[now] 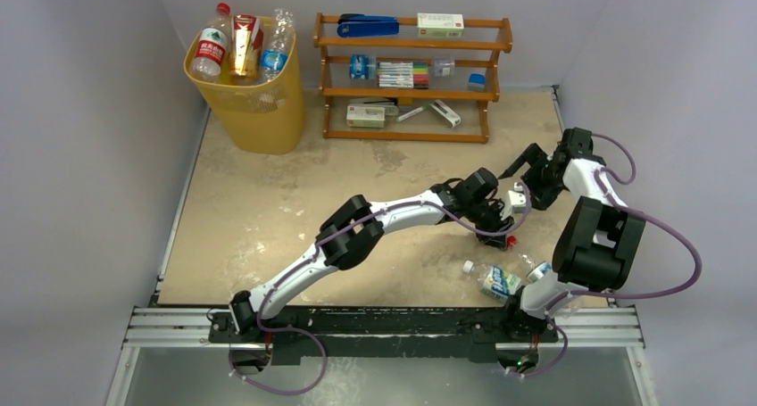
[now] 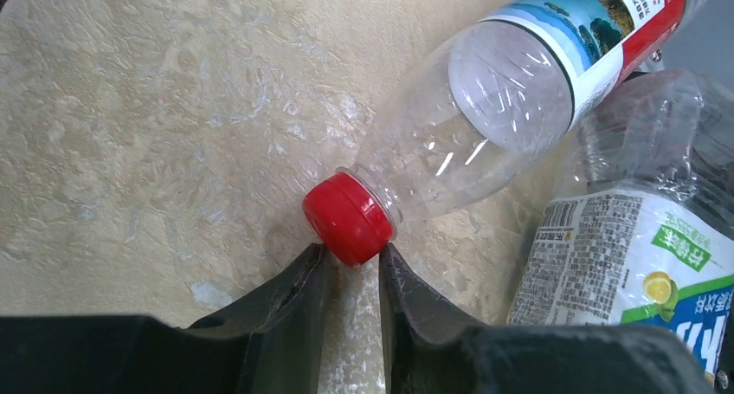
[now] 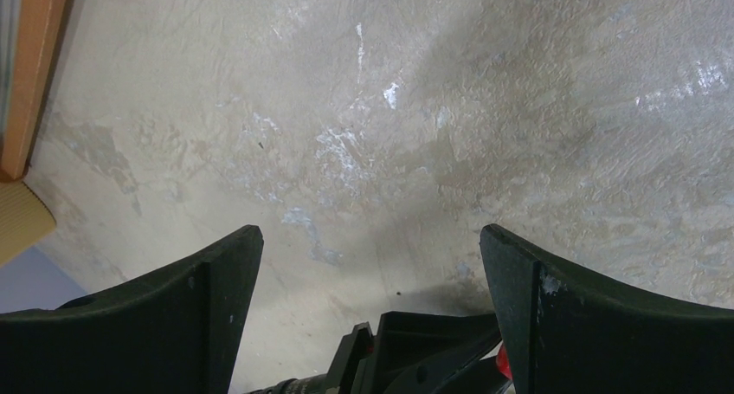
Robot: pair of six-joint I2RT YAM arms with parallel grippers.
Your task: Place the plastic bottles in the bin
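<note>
My left gripper is shut on the red cap of a clear plastic bottle [image 2: 459, 125], which lies on the tabletop at the right front, partly behind the arm in the top view. Beside it lies a second bottle [image 1: 489, 279] with a green and blue label, also at the right of the left wrist view [image 2: 606, 264]. My right gripper stands open above bare tabletop, further back on the right. The yellow bin [image 1: 245, 120] at the back left holds several bottles standing up.
A wooden rack [image 1: 406, 134] with boxes, pens and small items stands at the back middle. The left and middle of the tabletop [image 1: 268, 210] are bare, apart from my left arm crossing it. Walls close in at both sides.
</note>
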